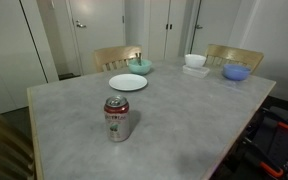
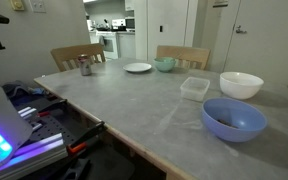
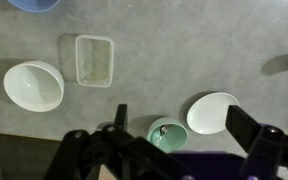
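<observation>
In the wrist view my gripper is open high over the table, its black fingers wide apart at the bottom of the picture. A white plate (image 3: 212, 113) and a green bowl (image 3: 167, 134) with something small inside show between and below them. The clear rectangular container (image 3: 94, 60) lies left of centre, beside the white bowl (image 3: 34, 86). Part of a blue bowl (image 3: 34, 4) is cut off at the top edge. A red and silver can (image 1: 117, 118) stands upright on the table. Neither exterior view includes the gripper.
The grey table (image 2: 149, 103) is bare across its middle. Wooden chairs (image 2: 182, 54) stand along its far side. The white arm base (image 2: 4, 125) and a black frame (image 2: 84, 140) are at the near left. Something dark lies in the blue bowl (image 2: 234, 119).
</observation>
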